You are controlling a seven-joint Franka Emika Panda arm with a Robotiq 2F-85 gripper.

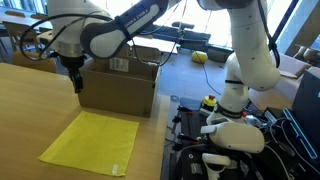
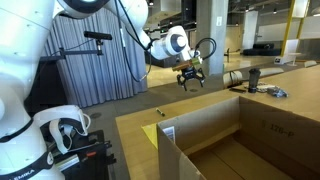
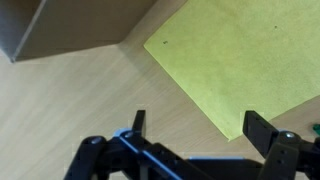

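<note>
A flat yellow cloth (image 1: 92,143) lies on the wooden table, spread out in front of an open brown box (image 1: 115,95). My gripper (image 1: 77,82) hangs above the table by the left end of the box. In the wrist view the fingers (image 3: 138,122) stand wide apart, with nothing held between them. That view also shows the cloth (image 3: 235,60) to the upper right and a corner of the box (image 3: 75,20) at upper left. Exterior view 2 has the gripper (image 2: 190,78) well above the table. The box's inside (image 2: 255,145) looks empty where it shows.
A small marker pen (image 2: 162,112) rests on the table near the cloth. Bits of blue (image 3: 123,132) show near the gripper; what they are is unclear. Chairs and tables (image 1: 55,38) stand behind the box. Bare table (image 1: 40,105) lies left of the box.
</note>
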